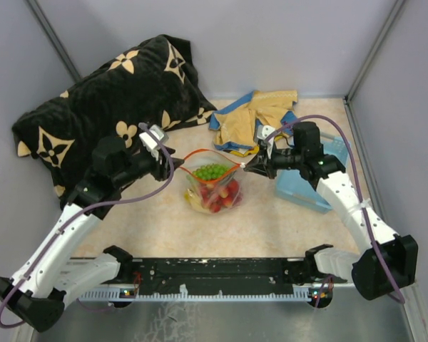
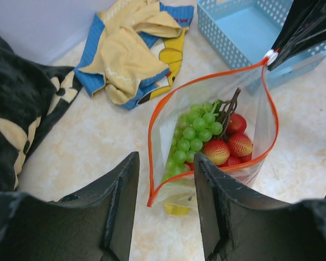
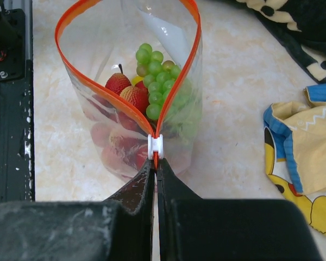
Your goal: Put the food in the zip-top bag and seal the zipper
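Observation:
A clear zip top bag with an orange rim stands on the table, its mouth spread wide. Inside are green grapes and red fruit. A white slider sits at the bag's right corner. Just beyond it, my right gripper is shut on that orange corner. My left gripper stands open by the opposite end; in its wrist view the bag's left corner shows between the spread fingers, not pinched. Something yellow shows low in the bag, mostly hidden.
A blue basket stands at the right, partly under my right arm. Behind the bag lies a yellow and blue cloth. A black patterned cushion fills the back left. Table space in front of the bag is clear.

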